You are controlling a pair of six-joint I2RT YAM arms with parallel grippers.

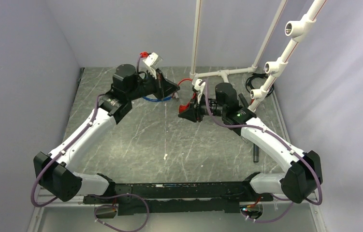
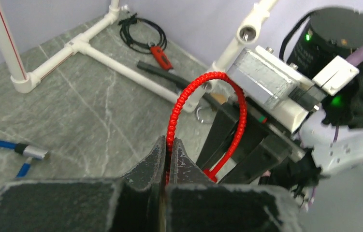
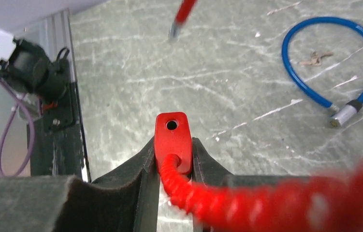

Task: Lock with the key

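Note:
A red cable lock spans both grippers, its beaded red cable [image 2: 240, 113] arching up and round between them. My left gripper is shut, with the cable running down between its fingertips. On the red lock body [image 3: 174, 133], which has a dark round hole facing up, my right gripper [image 1: 183, 115] is shut. A blurred red cable end with a metal tip [image 3: 173, 31] hangs at the top of the right wrist view, apart from the lock body. Small key-like pieces [image 3: 316, 59] lie on the table inside a blue cable loop; I cannot tell their details.
The blue cable lock [image 3: 285, 58] lies on the grey table beneath the arms. White pipes [image 1: 227, 72] run along the back and right. Black cable [image 1: 254, 79] and a black bar [image 1: 255, 153] lie at the right. The table's front middle is mostly clear.

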